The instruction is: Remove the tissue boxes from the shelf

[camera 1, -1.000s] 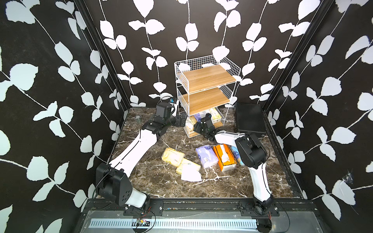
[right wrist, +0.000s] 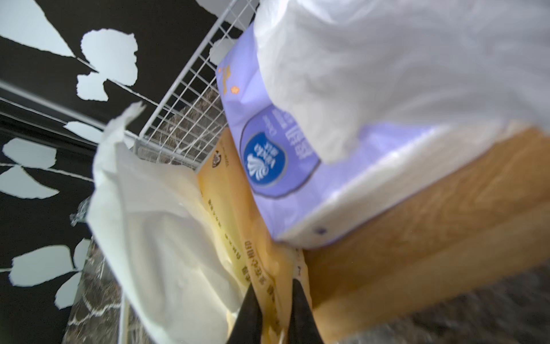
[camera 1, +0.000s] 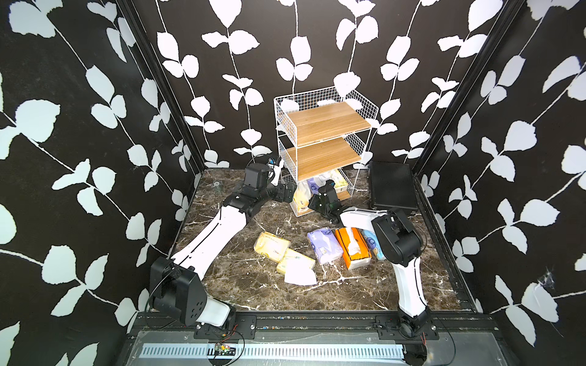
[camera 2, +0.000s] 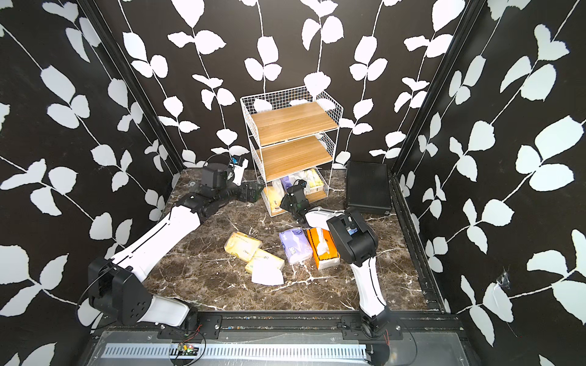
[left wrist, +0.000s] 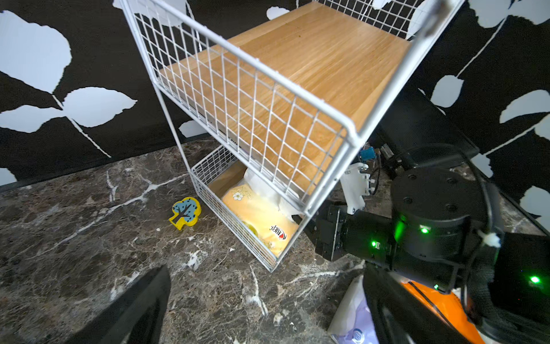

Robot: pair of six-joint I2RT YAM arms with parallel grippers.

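Observation:
On the bottom tier of the white wire shelf (camera 1: 297, 159), my right gripper is shut on a yellow tissue pack (right wrist: 252, 252), pinching the wrapping at its near end. A white tissue (right wrist: 166, 229) sticks up from that pack. Against it rests a purple tissue pack (right wrist: 275, 154), and another yellow pack (camera 1: 337, 175) sits farther right on the same tier. Left of the shelf, my left gripper stands open with nothing between its blurred fingers. The yellow pack's left side also shows through the wire in the left wrist view.
The upper and middle wooden tiers are bare. On the table in front lie two yellow packs (camera 1: 271, 245), a purple pack (camera 1: 324, 245), an orange pack (camera 1: 352, 247) and a partly hidden blue pack (camera 1: 373, 244). A black box (camera 1: 392, 186) stands right of the shelf.

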